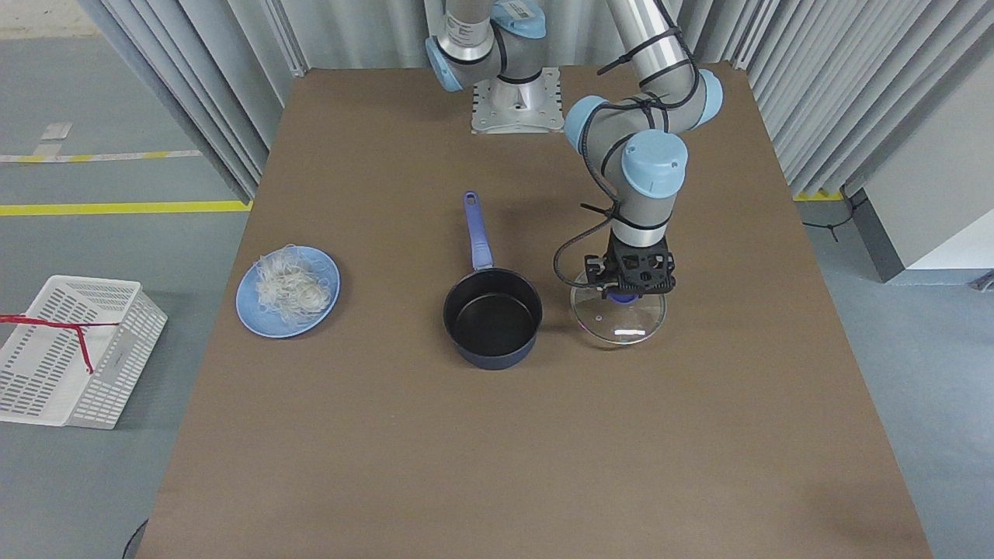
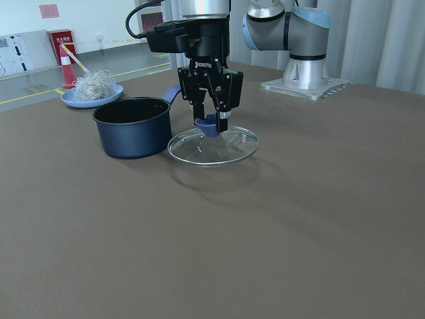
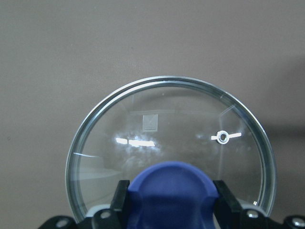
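Observation:
A glass lid (image 1: pixel 616 321) with a blue knob (image 3: pixel 172 195) is held by my gripper (image 2: pixel 211 116), which is shut on that knob just to the right of the pot in the front view. The lid hangs low, at or just above the table. The dark blue pot (image 1: pixel 493 321) stands uncovered, its blue handle (image 1: pixel 477 228) pointing toward the back. In the left view the pot (image 2: pixel 133 136) is behind and left of the lid (image 2: pixel 213 151).
A blue plate (image 1: pixel 286 321) with white stringy strands sits on the table (image 1: pixel 708 419) left of the pot. The table's front and right areas are clear. A white basket (image 1: pixel 112 373) stands on the floor beyond the left edge.

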